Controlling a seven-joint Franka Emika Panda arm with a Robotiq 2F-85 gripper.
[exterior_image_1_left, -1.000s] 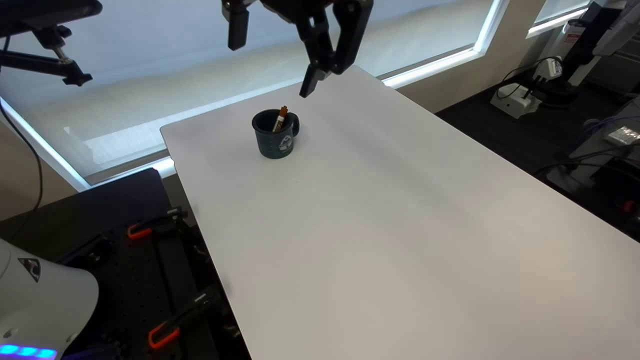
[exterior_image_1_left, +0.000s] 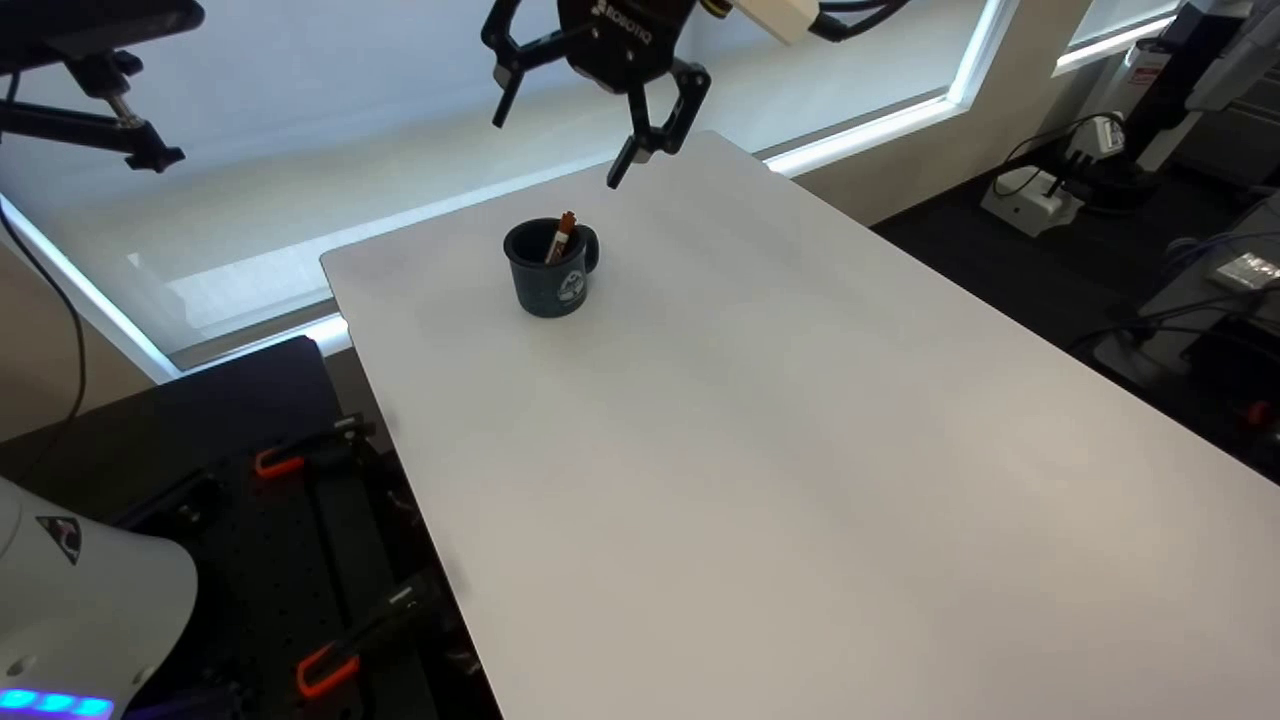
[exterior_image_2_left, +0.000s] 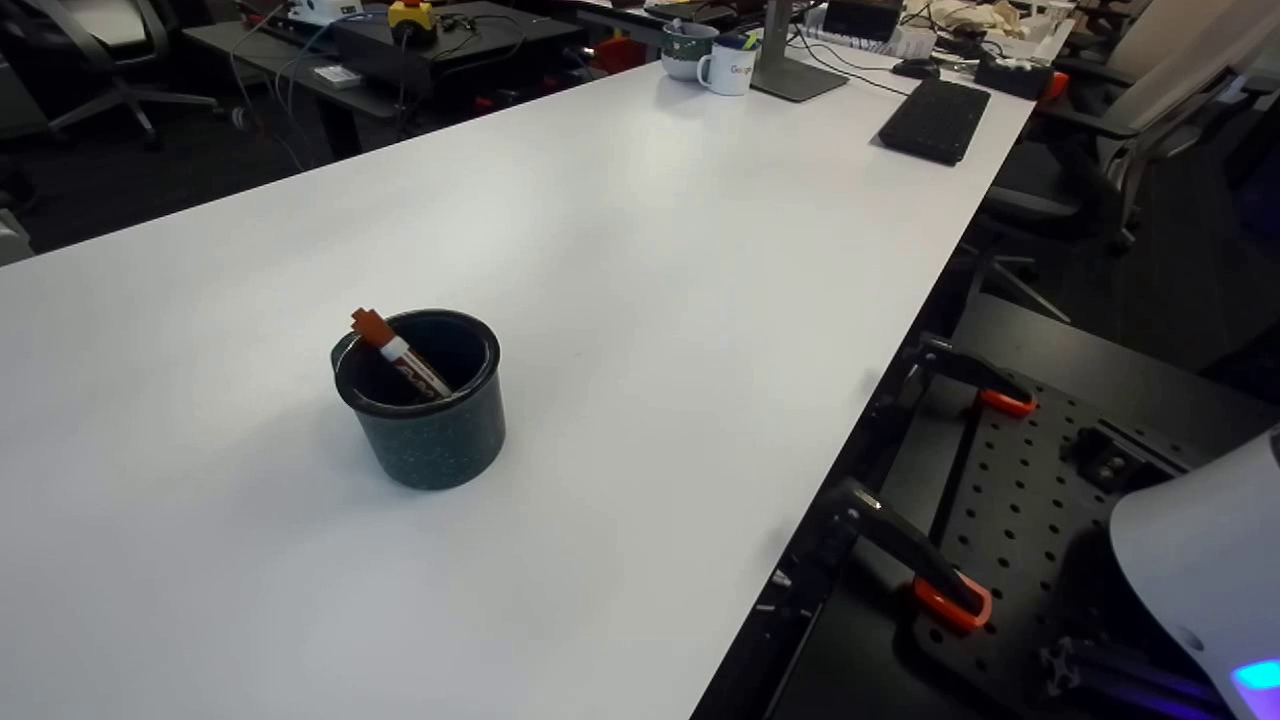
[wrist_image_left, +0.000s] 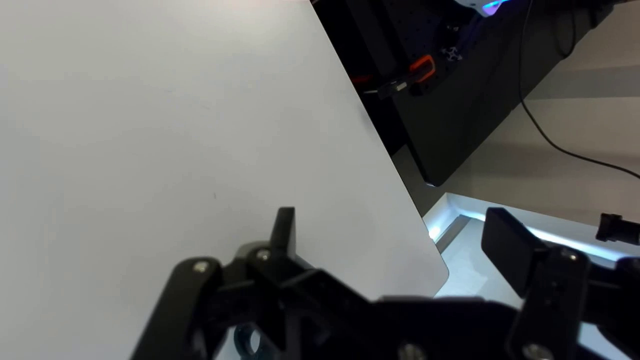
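A dark green mug (exterior_image_1_left: 547, 288) stands upright near the table's far left corner in exterior view 1. Inside it leans a marker (exterior_image_1_left: 560, 236), its brown cap end sticking out above the rim. Exterior view 2 shows the same mug (exterior_image_2_left: 439, 442) and marker (exterior_image_2_left: 396, 349) from the other side. High up beyond the mug, my gripper (exterior_image_1_left: 557, 146) is open, its fingers wide apart and nothing between them. In the wrist view my gripper also shows spread fingers; only a bit of the mug's handle (wrist_image_left: 244, 341) peeks out beneath it.
Most of the white table (exterior_image_1_left: 768, 480) is bare. At its far end in exterior view 2 are a white mug (exterior_image_2_left: 729, 67), a green bowl-like cup (exterior_image_2_left: 686, 50), a monitor stand and a keyboard (exterior_image_2_left: 936, 120). Orange-handled clamps (exterior_image_1_left: 326, 672) line the edge by the robot base.
My gripper has moved farther from the exterior camera and appears smaller, with its body now in view. Its fingers remain apart. The mug and marker have not moved.
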